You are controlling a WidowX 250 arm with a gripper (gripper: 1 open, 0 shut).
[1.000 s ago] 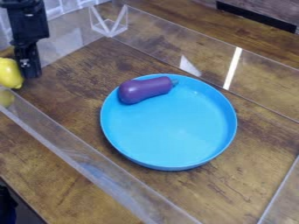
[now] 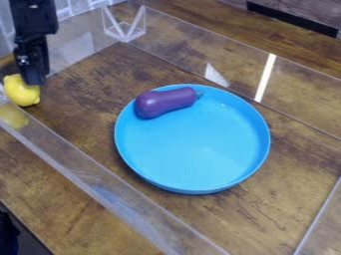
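Observation:
My dark gripper (image 2: pixel 30 70) is at the upper left of the camera view, open, its fingers pointing down just above a yellow object (image 2: pixel 22 91) resting on the wooden surface by the clear wall; whether they touch it is hard to tell. A blue plate (image 2: pixel 193 149) lies at the centre right, with a purple toy eggplant (image 2: pixel 166 102) on its upper left part.
Clear plastic walls (image 2: pixel 100 194) border the wooden surface (image 2: pixel 120 80) on several sides. A white wire-like piece (image 2: pixel 123 26) is at the back. Bare wood lies between the yellow object and the plate.
The yellow object has moved a little right and now sits more fully in view. My gripper has shifted slightly upward. The plate and eggplant are unchanged.

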